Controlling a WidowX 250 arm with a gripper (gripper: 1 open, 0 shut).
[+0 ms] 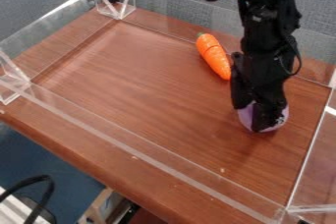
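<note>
My black gripper (257,90) reaches down at the right of the wooden board, its fingers over a purple object (268,119), which they largely hide. Whether the fingers are closed on it is hard to tell. An orange carrot (214,54) lies to the left of the arm, toward the back, apart from the gripper.
Clear plastic walls border the wooden board (132,90) on the sides shown. The middle and left of the board are bare. A black cable (46,184) lies off the board at the lower left.
</note>
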